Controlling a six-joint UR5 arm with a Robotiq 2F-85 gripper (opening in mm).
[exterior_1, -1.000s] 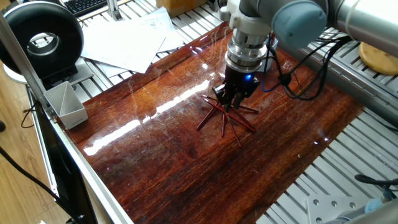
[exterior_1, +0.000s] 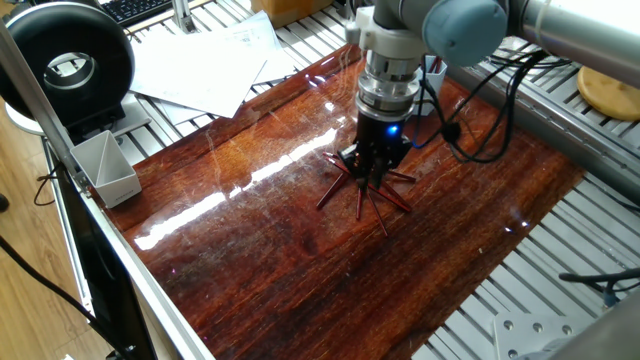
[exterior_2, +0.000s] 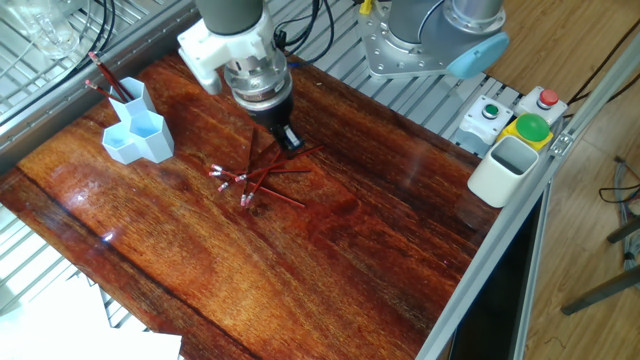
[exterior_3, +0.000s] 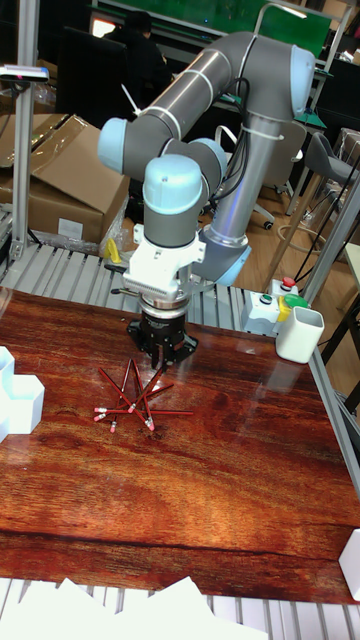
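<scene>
Several red pencils (exterior_1: 379, 215) lie crossed in a loose, star-like heap on the glossy wooden board. Their pale eraser ends point toward the near left in exterior view 3, where one pencil (exterior_3: 170, 413) extends right. My gripper (exterior_1: 364, 182) points down low over the heap, its dark fingers overlapping the pencils in exterior view 1. In exterior view 2 the gripper (exterior_2: 291, 146) is at the heap's upper right side. Whether the fingers touch a pencil, and how far apart they stand, cannot be made out. A light-blue hexagonal holder (exterior_2: 122, 146) has a few pencils standing in one cell.
A white cup (exterior_2: 490, 181) stands at the board's edge near the emergency buttons (exterior_2: 547, 98). A white box (exterior_1: 107, 172) sits at another corner, with paper sheets (exterior_1: 195, 75) beyond the board. Much of the board around the heap is bare.
The gripper has come down and slightly left in exterior view 1, closer over the pencils. The pencils look unmoved.
</scene>
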